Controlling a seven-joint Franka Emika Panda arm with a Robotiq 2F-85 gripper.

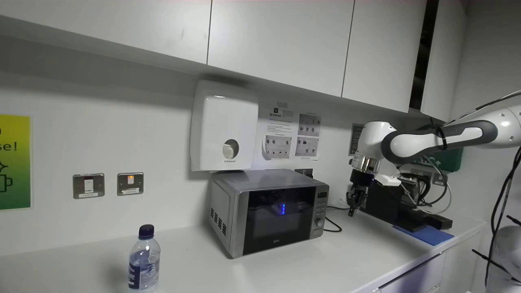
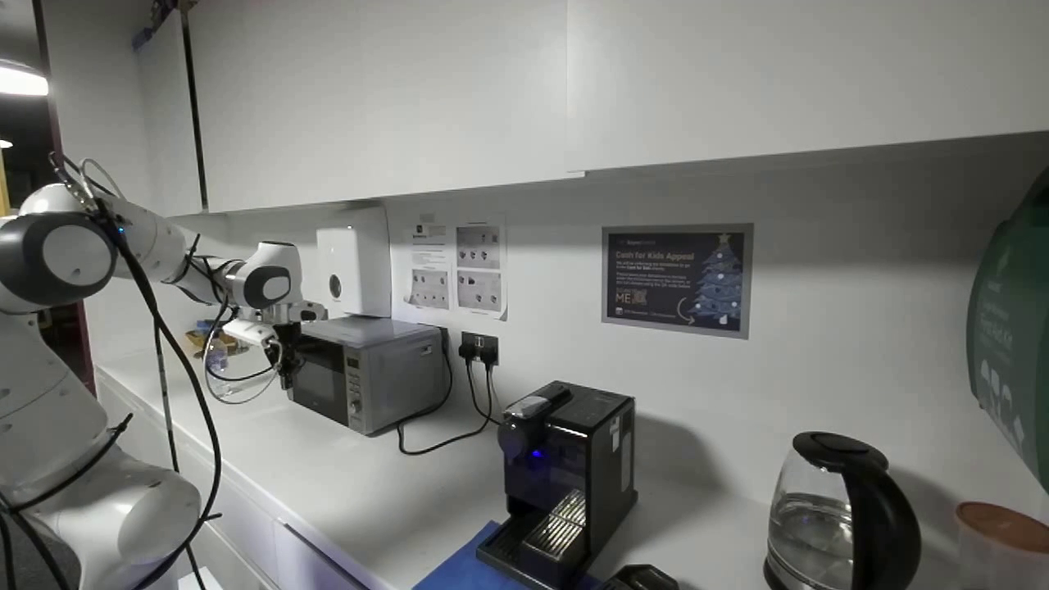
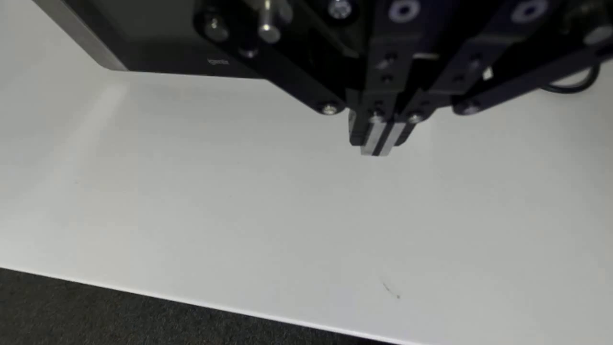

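My gripper is shut, its two fingertips together with nothing showing between them, above bare white counter in the wrist view. In exterior view 1 the gripper [image 1: 352,209] hangs in the air to the right of a silver microwave [image 1: 234,219], apart from it. The microwave's dark door [image 1: 279,222] is closed, with a blue light showing in the glass. From the other side, in exterior view 2, the gripper [image 2: 286,378] appears in front of the microwave [image 2: 393,383]. The microwave's lower front edge [image 3: 189,64] crosses the top of the wrist view.
A water bottle [image 1: 144,261] stands on the counter left of the microwave. A black coffee machine [image 2: 600,462] and a glass kettle [image 2: 821,521] stand at the other end. The microwave's power cable [image 2: 447,447] lies on the counter. Wall cupboards [image 1: 278,39] hang overhead.
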